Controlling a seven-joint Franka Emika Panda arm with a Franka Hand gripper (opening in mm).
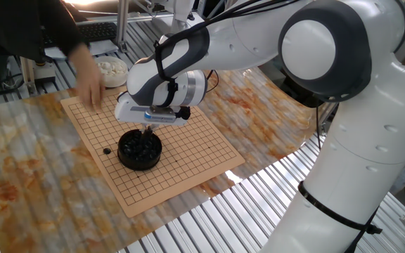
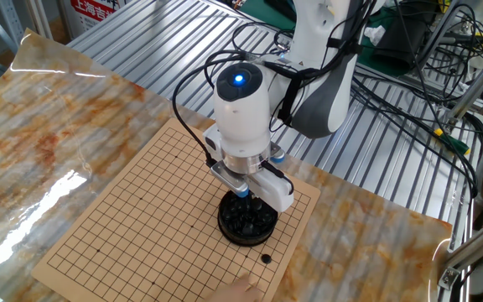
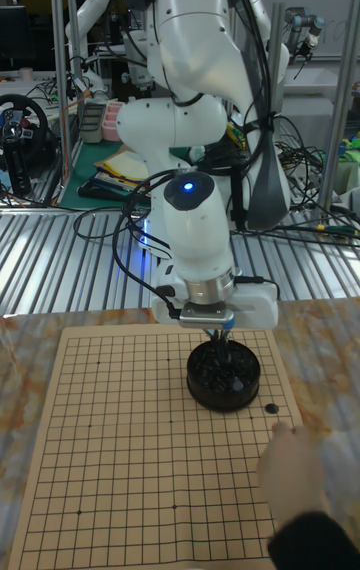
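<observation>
A round black bowl (image 1: pixel 140 159) full of black stones stands on the tan grid board (image 2: pixel 141 226). My gripper (image 1: pixel 146 132) points straight down, its fingertips in or just above the stones (image 2: pixel 247 220). The fingertips are dark against the stones, so whether they are open or shut, or hold a stone, does not show. One loose black stone (image 3: pixel 272 409) lies on the board beside the bowl, near the board's edge. In exterior view 1 it is the small dark spot left of the bowl.
A person's hand (image 1: pixel 90 83) reaches in over the board's edge, on the loose stone's side; it also shows in exterior view 3 (image 3: pixel 293 474). A white bowl of white stones (image 1: pixel 111 72) stands behind that hand. Most of the board is bare.
</observation>
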